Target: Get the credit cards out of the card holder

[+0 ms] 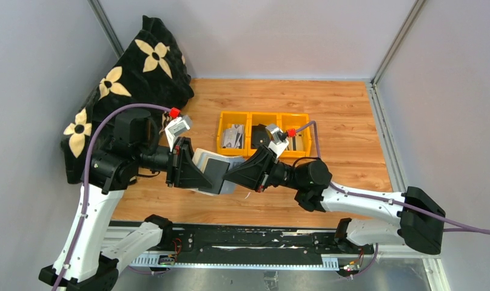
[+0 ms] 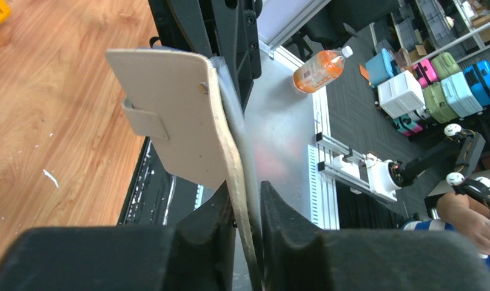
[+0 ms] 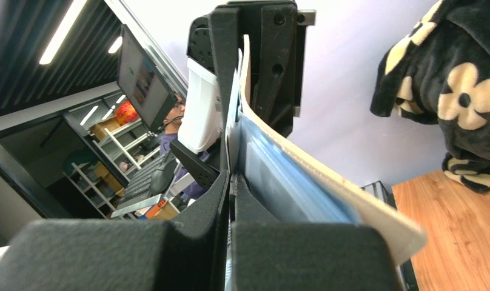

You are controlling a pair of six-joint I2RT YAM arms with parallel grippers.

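The card holder, with light blue sleeves and a beige cover, is in the air between my two grippers. My left gripper is at its left side; in the left wrist view the holder's edge runs down between its fingers, and whether they press on it is unclear. My right gripper reaches it from the other side, shut at the sleeves' edge; whether a thin sleeve or card is between its fingertips cannot be told.
A yellow three-compartment tray with cards and dark items stands behind on the wooden table. A dark flowered cushion fills the back left. The table's right part is clear.
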